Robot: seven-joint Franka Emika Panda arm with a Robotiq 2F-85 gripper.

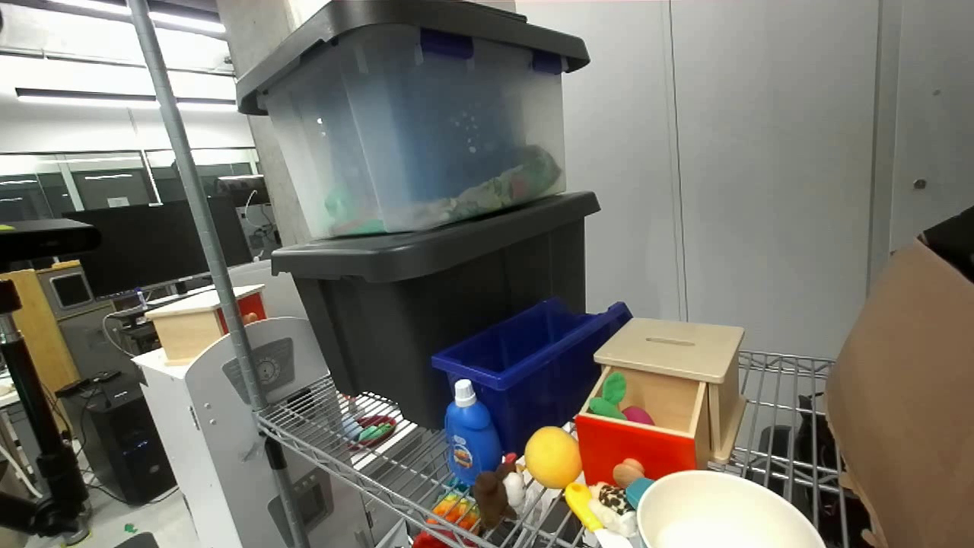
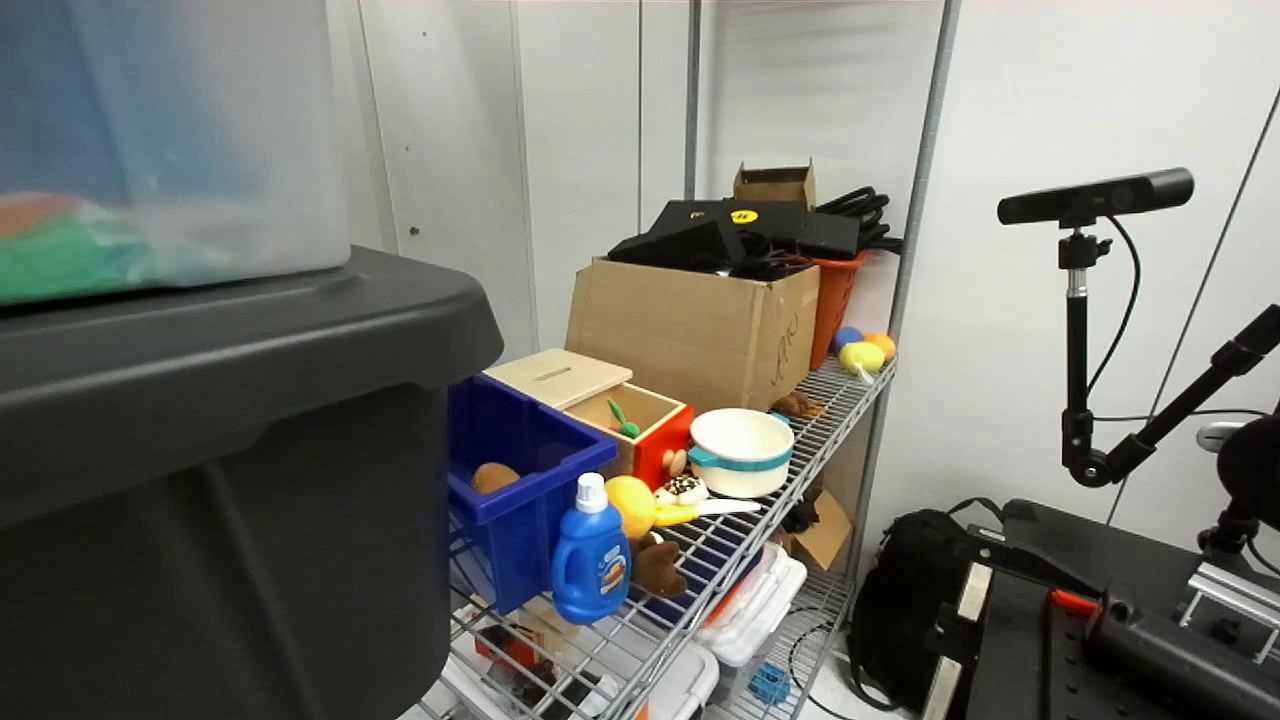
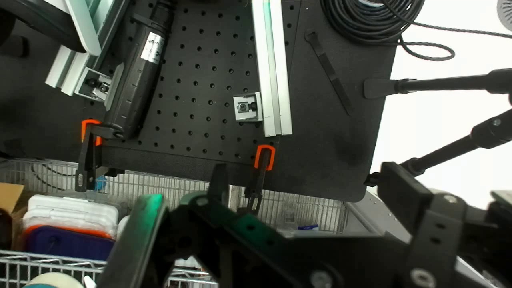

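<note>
At the lower right of exterior view 2 is a clamp on the table's edge, away from the shelf. In the wrist view my gripper's two fingers stand apart with nothing visible between them, so it is open. Dark gripper parts fill the bottom of the wrist view, with one finger (image 3: 137, 235) lit green. On the wire shelf, a wooden box (image 1: 673, 347) has its red-fronted drawer (image 1: 636, 446) pulled out. A green and a magenta toy lie inside. Nearby are a blue bin (image 2: 528, 474), a blue detergent bottle (image 2: 591, 554), an orange-yellow ball (image 1: 553, 457) and a cream pot (image 2: 743, 446).
Large stacked bins (image 1: 447, 301) stand at one end of the shelf, with a cardboard box (image 2: 672, 330) at the other. A black perforated table (image 3: 331, 153) carries metal rails (image 3: 272, 72), orange-handled clamps (image 3: 265, 156) and coiled cable (image 3: 369, 24). Small toys crowd the shelf's front.
</note>
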